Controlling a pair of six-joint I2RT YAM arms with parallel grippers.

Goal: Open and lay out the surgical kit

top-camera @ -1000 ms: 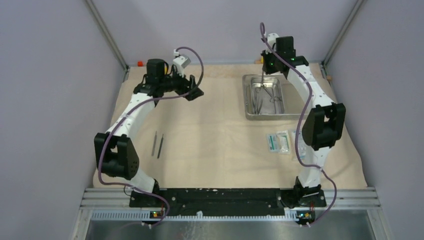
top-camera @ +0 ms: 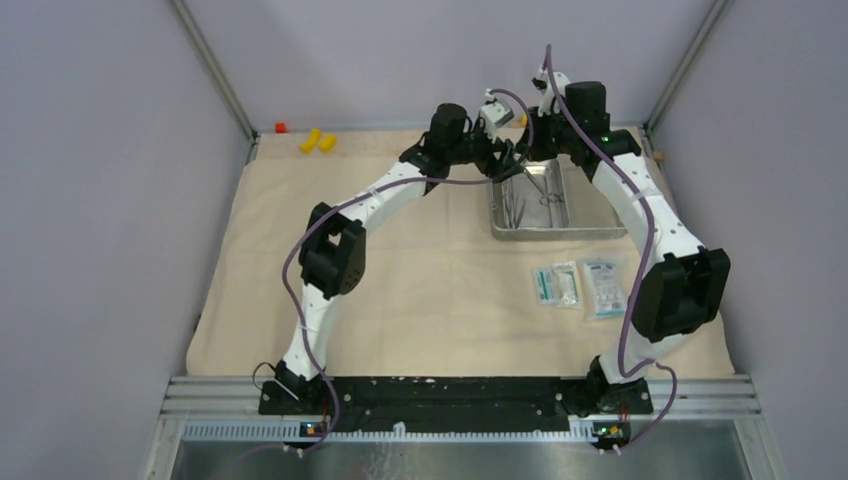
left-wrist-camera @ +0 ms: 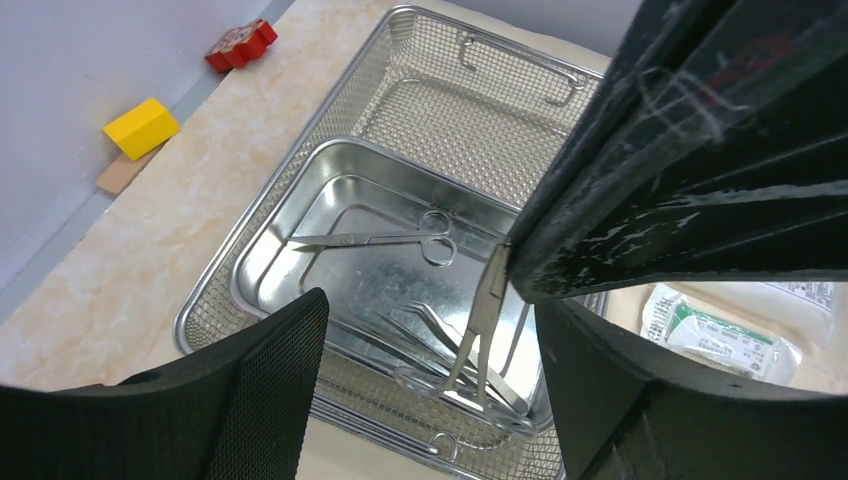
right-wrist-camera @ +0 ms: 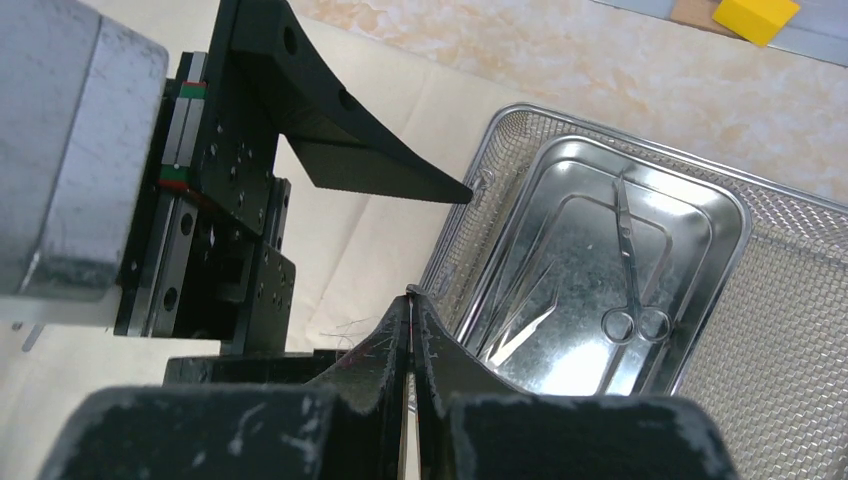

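My right gripper is shut on the tip of a metal ringed clamp [left-wrist-camera: 487,305], which hangs ring handles down over the basket. In the left wrist view, the clamp's shanks and rings show between the spread fingers of my open left gripper; I cannot tell whether they touch. The wire basket [left-wrist-camera: 420,115] holds a steel tray [left-wrist-camera: 243,262] on one side. Scissors [left-wrist-camera: 365,239] lie in that tray, with several slim tweezers [right-wrist-camera: 522,333] along its side. From the top, both grippers meet above the basket's far left corner and hide the clamp.
Sealed packets lie in front of the basket: a small one [top-camera: 545,286], a middle one [top-camera: 568,285] and a large one [top-camera: 604,289]. Yellow blocks [top-camera: 318,140] and a red block [top-camera: 280,127] stand at the back edge. The cloth's middle [top-camera: 440,290] is clear.
My left gripper has moved right across the cloth to the right gripper and the clamp. The left arm now covers two thin instruments on the left cloth. The right gripper has moved only slightly.
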